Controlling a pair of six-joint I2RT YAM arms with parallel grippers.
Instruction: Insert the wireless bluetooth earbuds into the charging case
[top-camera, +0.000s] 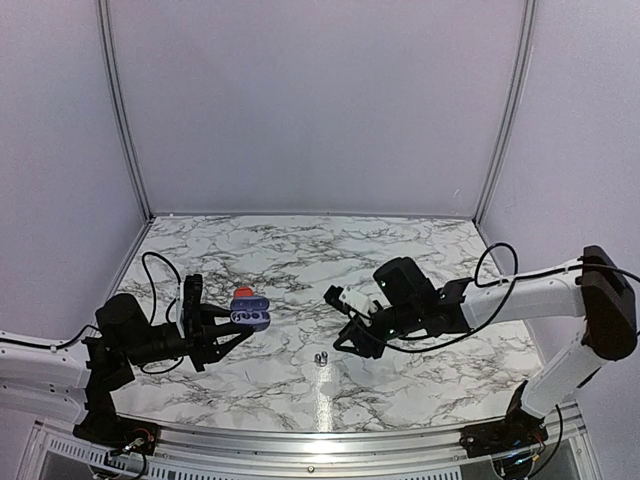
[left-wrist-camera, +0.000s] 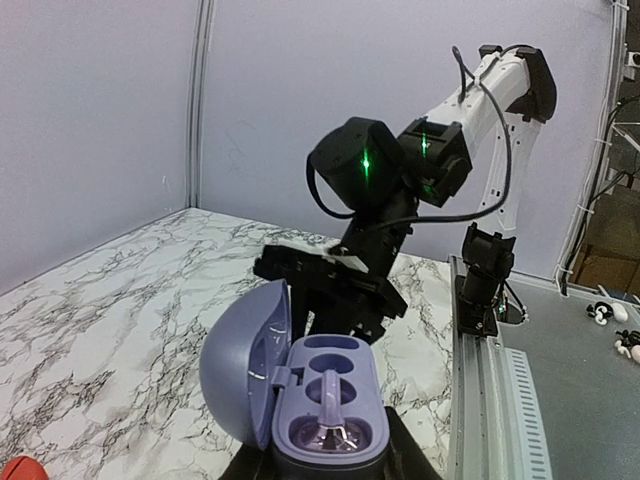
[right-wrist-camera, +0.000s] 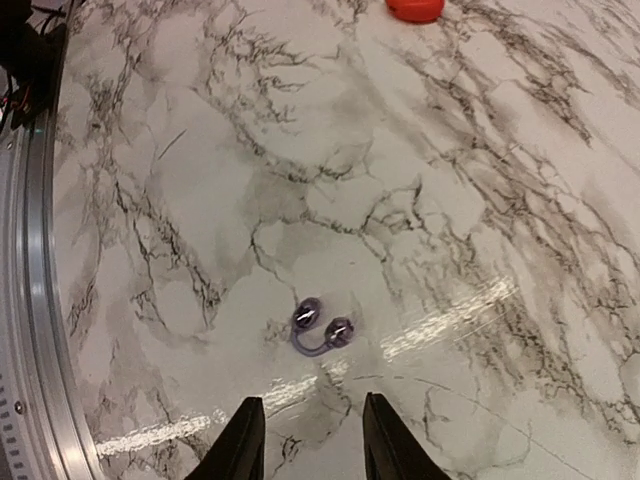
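Observation:
The purple charging case (top-camera: 249, 318) is held up off the table at the left, with my left gripper (top-camera: 238, 325) shut on it. Its lid (left-wrist-camera: 235, 360) stands open, and one earbud (left-wrist-camera: 330, 400) sits in the nearest end of the tray; the opening at the far end looks empty. Another earbud (right-wrist-camera: 309, 347), a curved purple band with two shiny knobs, lies loose on the marble table. My right gripper is open, low over the table and a little to the right of that earbud in the top view, nothing between its fingers.
A red rounded object (top-camera: 243, 292) lies on the table behind the case, partly covered by it in the top view. The marble surface (top-camera: 330, 250) is otherwise clear. A metal rail (top-camera: 310, 440) runs along the front edge.

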